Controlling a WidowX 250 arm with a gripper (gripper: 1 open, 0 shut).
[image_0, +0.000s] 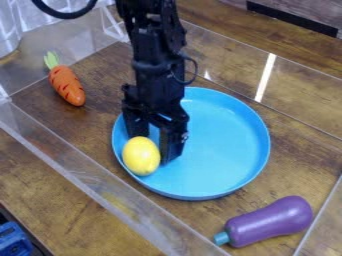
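Observation:
A black robot arm reaches down from the top to my gripper, low over the left part of a blue plate. Its open fingers are just above and around the back of a yellow egg-shaped object on the plate. The exact contact between fingers and object is too small to tell.
An orange carrot lies at the left on the wooden surface. A purple eggplant lies at the front right, off the plate. A clear strip runs diagonally along the lower left, with a blue item in the corner.

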